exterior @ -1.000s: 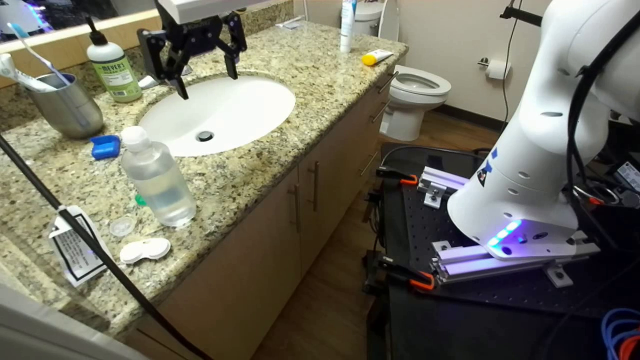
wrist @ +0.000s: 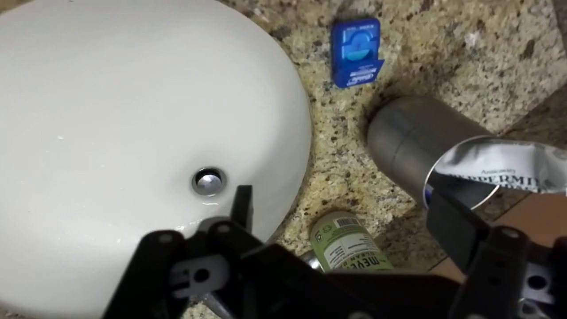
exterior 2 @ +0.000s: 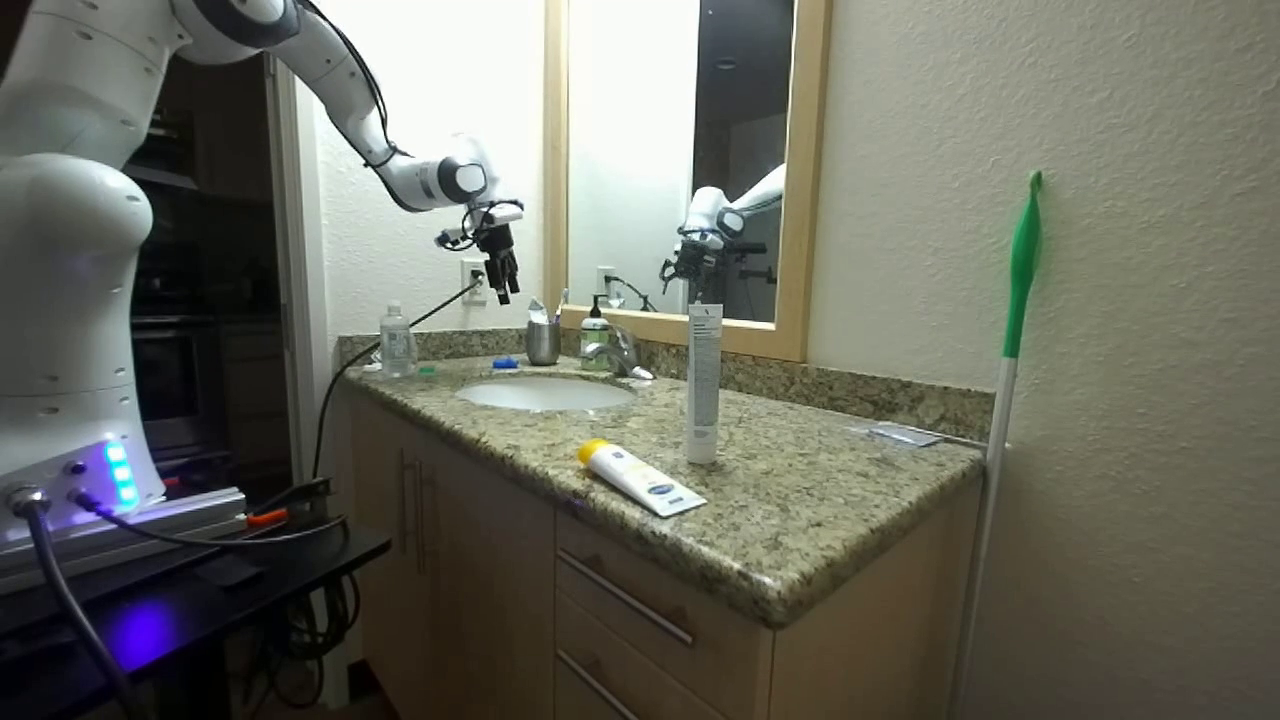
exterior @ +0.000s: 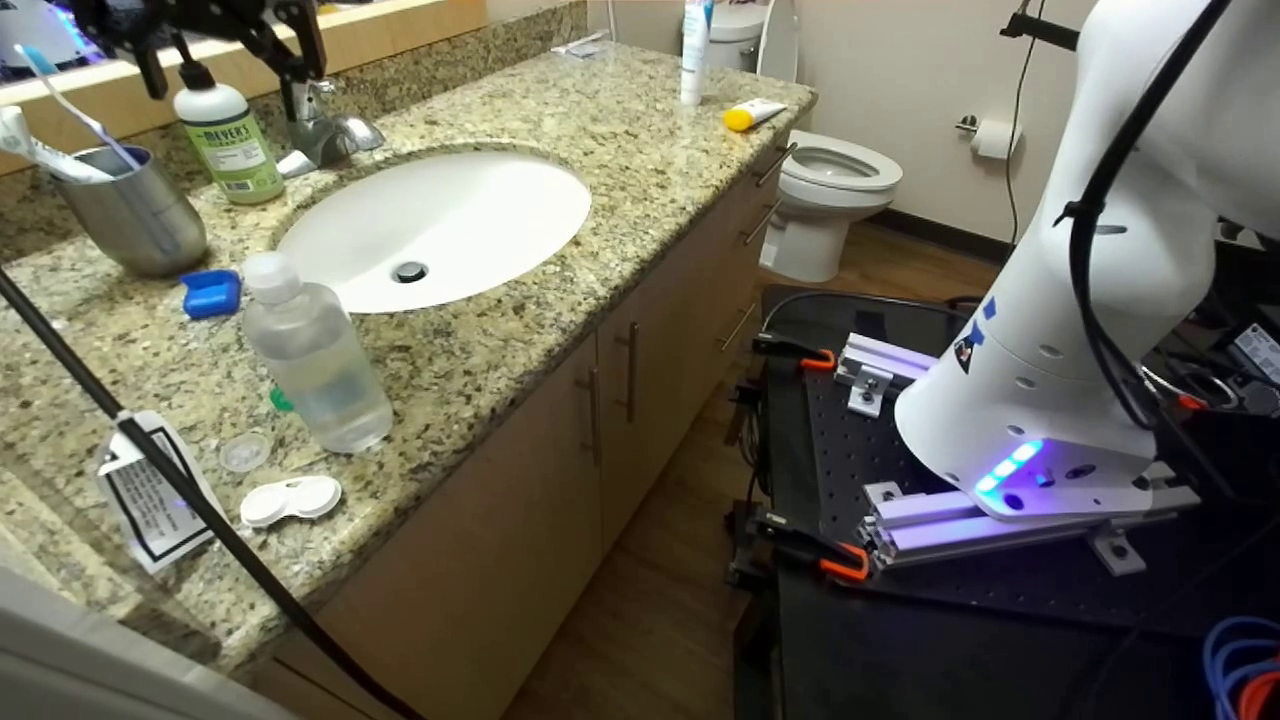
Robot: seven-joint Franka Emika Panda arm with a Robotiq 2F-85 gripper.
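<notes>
My gripper stands open, with nothing held between its fingers. In exterior view 1 it hangs at the upper left, over the back of the counter near the green soap bottle. From the wrist, the soap bottle's label shows low between the two fingers. The metal cup is beyond the right finger, which overlaps its mouth in that view. A toothpaste tube leans out of this cup, and a toothbrush stands in it too. Left of the fingers is the white sink.
A blue floss box, a clear bottle and a contact lens case occupy the counter's near end. An upright tube and a yellow-capped tube are at the other end. The faucet and mirror border the back.
From above the sink, my gripper has moved left and higher in exterior view 1, toward the soap bottle and cup. It stays open. The counter objects have not moved.
</notes>
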